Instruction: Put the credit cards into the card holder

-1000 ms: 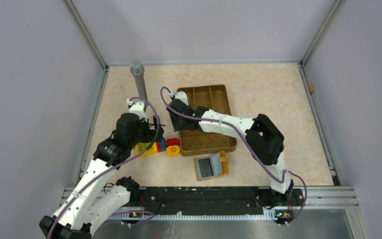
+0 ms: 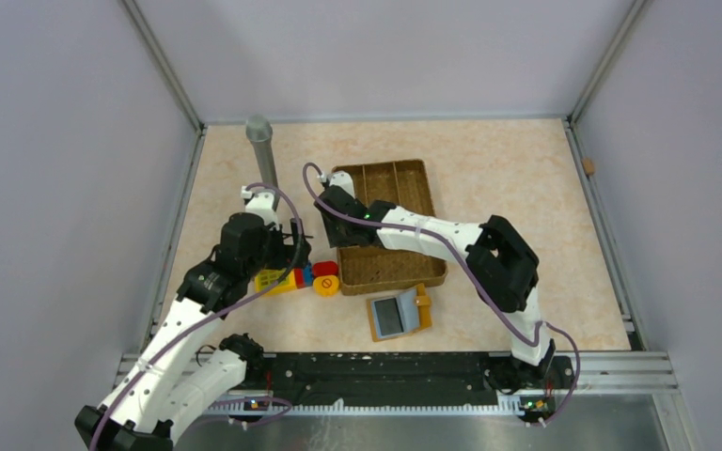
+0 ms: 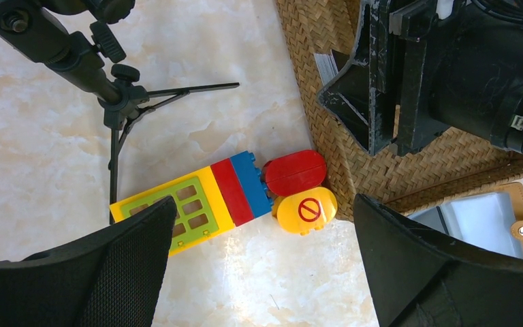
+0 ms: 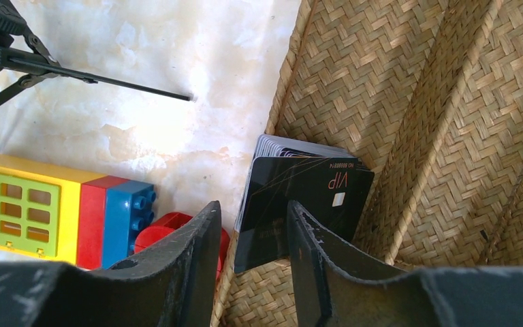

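A black card [image 4: 299, 197] marked VIP lies slanted on a stack of cards [image 4: 296, 148] in a compartment of the woven basket, by its left wall. Over the stack, my right gripper has its fingers apart; the black card's left part shows between them, and the right finger [image 4: 306, 235] overlaps the card in view. Whether either finger touches it, I cannot tell. My left gripper hangs open and empty above the toy blocks, left of the basket. The open card holder [image 2: 399, 314], tan with grey pockets, lies in front of the basket.
The woven basket [image 2: 395, 272] has dividers. Toy blocks [image 3: 235, 189], with red and yellow rounded pieces [image 3: 306, 210], sit close to its left wall. A black tripod stand [image 3: 119, 102] is behind my left gripper. The table's right side [image 2: 564, 207] is clear.
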